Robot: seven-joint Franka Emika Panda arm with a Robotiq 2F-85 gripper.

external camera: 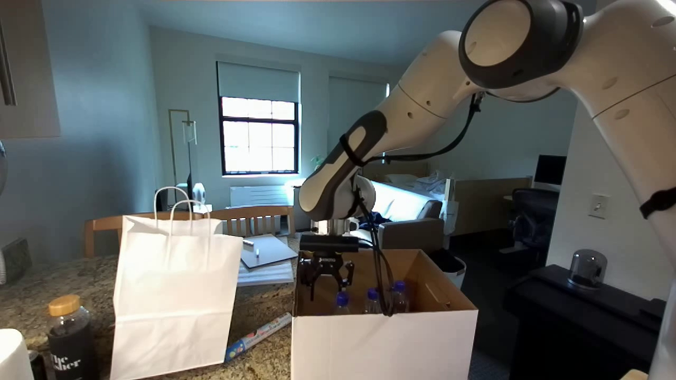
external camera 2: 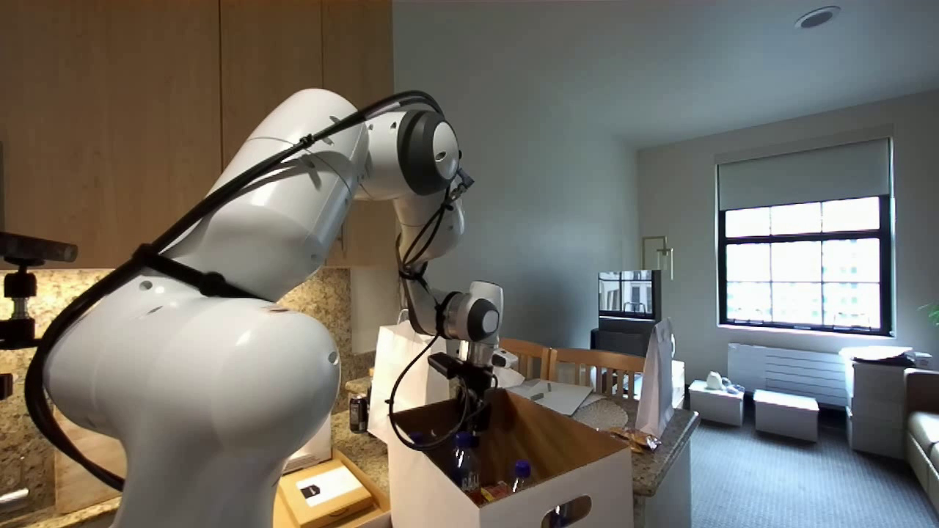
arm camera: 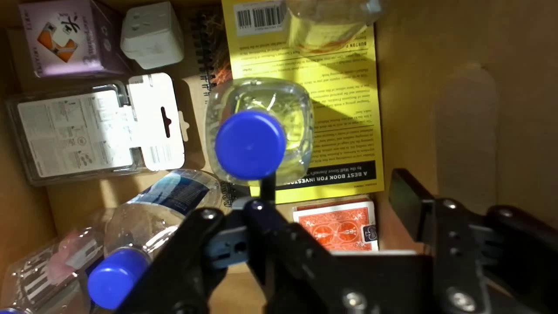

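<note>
Inside the white-sided cardboard box (external camera: 383, 348), an upright clear bottle with a blue cap (arm camera: 251, 145) stands close to my gripper. The fingers (arm camera: 410, 201) are spread, and nothing shows between them. In the wrist view the left fingertip overlaps the edge of the cap; whether it touches cannot be told. From exterior view 1, my gripper (external camera: 330, 288) reaches down into the box opening, with the bottle's cap (external camera: 342, 298) below it. A second blue-capped bottle (arm camera: 157, 209) leans at the lower left in the wrist view.
The box also holds a yellow book (arm camera: 335, 115), a red card deck (arm camera: 340, 230), a blister pack (arm camera: 76, 133), a purple box (arm camera: 68, 39) and a white adapter (arm camera: 151, 34). Cardboard walls enclose the gripper. A white paper bag (external camera: 174, 297) stands beside the box.
</note>
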